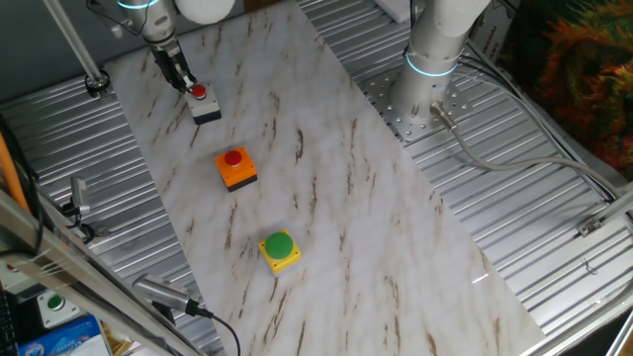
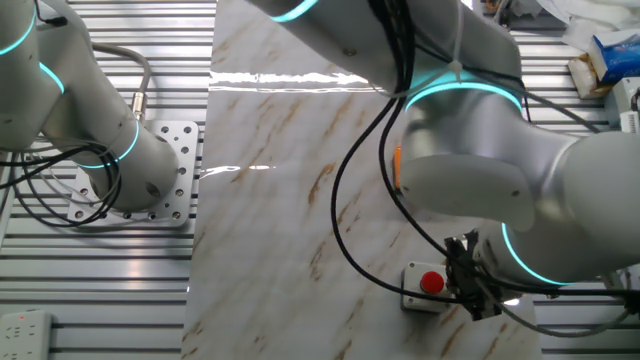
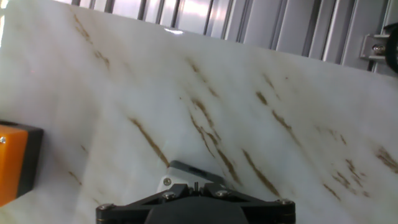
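A white-topped box with a red button [image 1: 199,91] stands at the far end of the marble table. My gripper is shut, its fingertips meeting with nothing visible between them. In exterior view 1 the gripper [image 1: 189,87] is right beside the red button, low over the box's edge; whether it touches cannot be told. The wrist view shows only a corner of the white box [image 3: 166,182] past the fingers, with its button hidden. From the other side, the red button [image 2: 432,282] shows just left of the gripper.
An orange box with a red button [image 1: 235,168] sits mid-table, and a yellow box with a green button [image 1: 280,251] nearer the front. The marble table [image 1: 346,237] is bare on the right. Black cables [image 2: 345,220] hang from the arm.
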